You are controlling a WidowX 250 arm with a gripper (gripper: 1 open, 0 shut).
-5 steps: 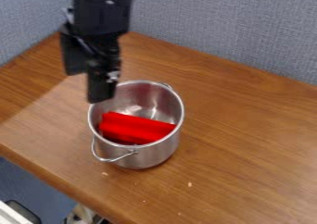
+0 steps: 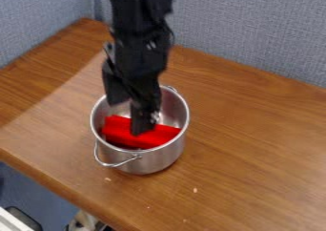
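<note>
A silver metal pot [image 2: 145, 155] with a wire handle stands on the wooden table near the middle of the view. Inside it lies a red rectangular object [image 2: 128, 134]. My black gripper [image 2: 130, 111] hangs open over the pot, its fingers reaching down into the top of it, just above the red object. The gripper hides the back of the pot's interior and part of the red object.
The wooden table [image 2: 254, 168] is clear to the right and left of the pot. Grey padded walls [image 2: 249, 34] stand behind. The table's front left edge drops to a darker floor.
My gripper has moved down and to the right, from above the pot's left part to inside its rim. The pot and red object look unchanged.
</note>
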